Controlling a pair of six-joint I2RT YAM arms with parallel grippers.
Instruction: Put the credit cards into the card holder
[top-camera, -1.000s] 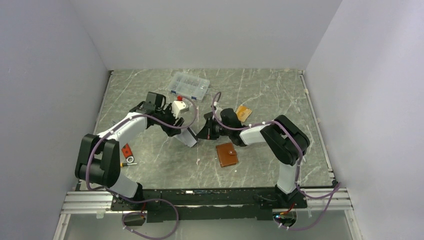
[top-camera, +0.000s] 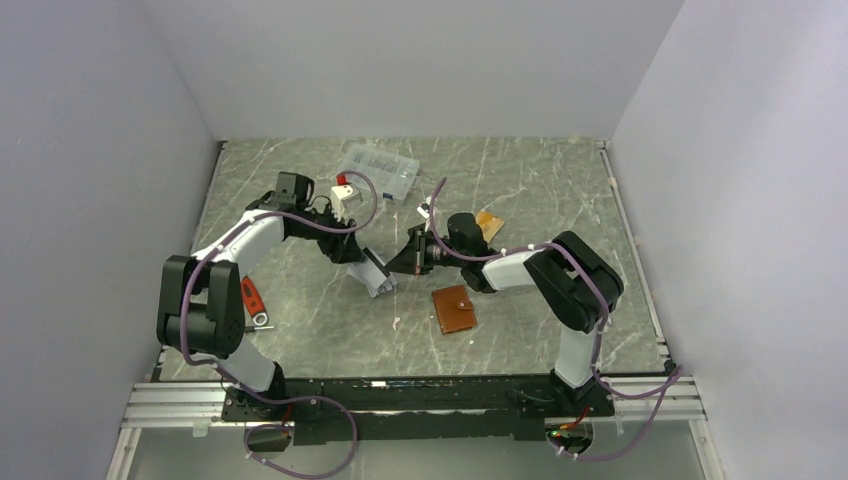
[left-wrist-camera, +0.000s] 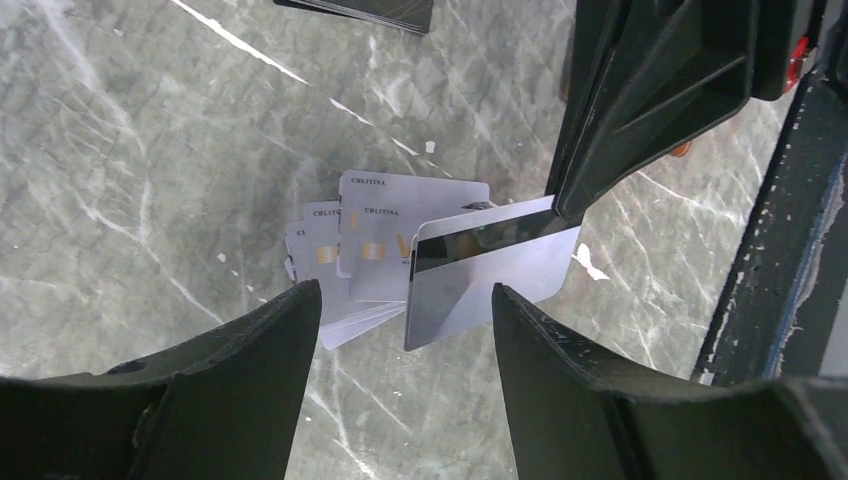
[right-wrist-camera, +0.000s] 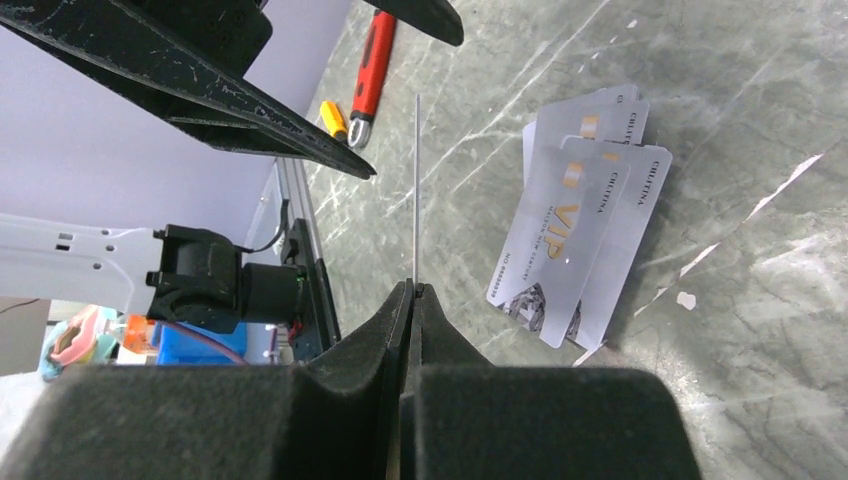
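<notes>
My right gripper (top-camera: 395, 266) is shut on a card with a black stripe, seen edge-on in the right wrist view and held above the marble table. Behind it lies an overlapping pile of silver VIP cards (left-wrist-camera: 390, 230) (right-wrist-camera: 580, 220). My left gripper stands part open over the pile, its fingertips either side of the held card's lower part, not closed on it. The brown leather card holder (top-camera: 454, 309) lies on the table front right of the grippers.
A clear plastic box (top-camera: 381, 170) sits at the back, a yellow item (top-camera: 489, 225) right of centre. A red-handled tool (top-camera: 251, 298) lies at the left. The front middle and back right of the table are free.
My left gripper has moved up and left in the top view, a little away from the right gripper. The right gripper has shifted slightly.
</notes>
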